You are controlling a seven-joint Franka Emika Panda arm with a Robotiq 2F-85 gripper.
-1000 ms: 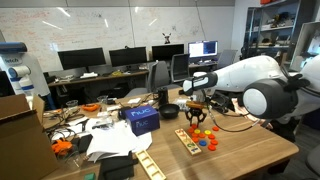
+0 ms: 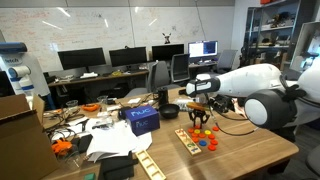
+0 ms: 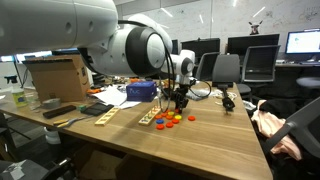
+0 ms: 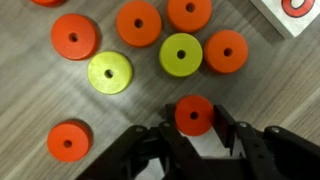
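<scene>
An orange-red disc with a centre hole [image 4: 194,115] sits between the two black fingertips of my gripper, which is shut on it. In exterior view 1 the gripper [image 2: 197,121] is low over the table, at the far end of the loose discs. Around it in the wrist view lie a yellow disc [image 4: 180,55], another yellow disc [image 4: 110,72], an orange disc [image 4: 139,23] and a red disc [image 4: 70,141], all flat on the wood. Whether the held disc touches the table, I cannot tell.
A wooden tray [image 2: 187,140] lies left of the discs, and a second tray [image 2: 150,166] is nearer the camera. Behind stand a blue box [image 2: 143,120] and a black bowl [image 2: 147,113]. The table's right side [image 2: 245,150] is bare.
The gripper appears slightly lower than about a second ago. The trays and other objects look unmoved.
</scene>
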